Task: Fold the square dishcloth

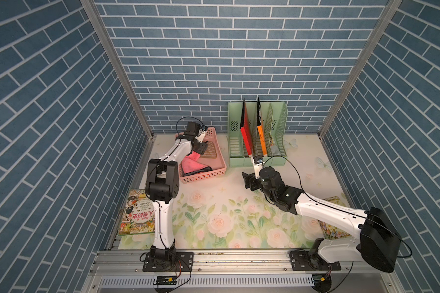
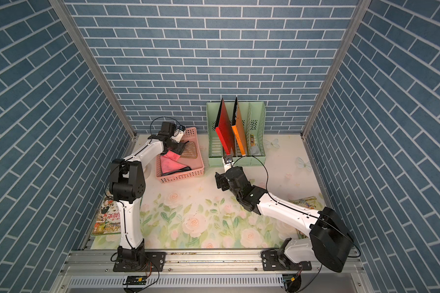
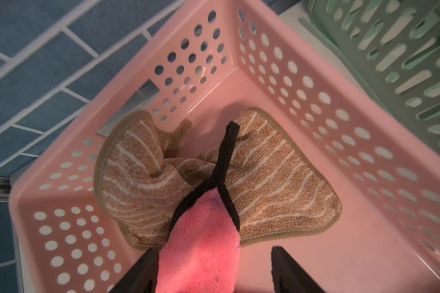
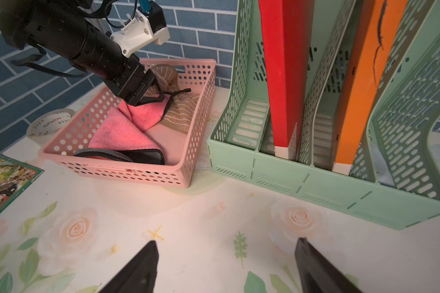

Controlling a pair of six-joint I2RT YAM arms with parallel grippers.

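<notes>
Two cloths lie crumpled in the pink basket (image 3: 337, 146): a pink dishcloth (image 3: 200, 249) with dark edging, and a brown striped dishcloth (image 3: 278, 180) partly under it. Above them my left gripper hovers open, its fingers (image 3: 141, 273) standing apart on either side of the pink cloth. In the right wrist view the left gripper is seen low over the basket's far half. My right gripper is open over the bare tabletop, in front of the green rack, with nothing between its fingers.
The green rack (image 4: 303, 180) holds a red folder (image 4: 286, 68) and an orange folder (image 4: 364, 83). A book (image 1: 137, 214) lies at the left, and another book (image 1: 332, 224) at the right. The flowered middle of the table is clear.
</notes>
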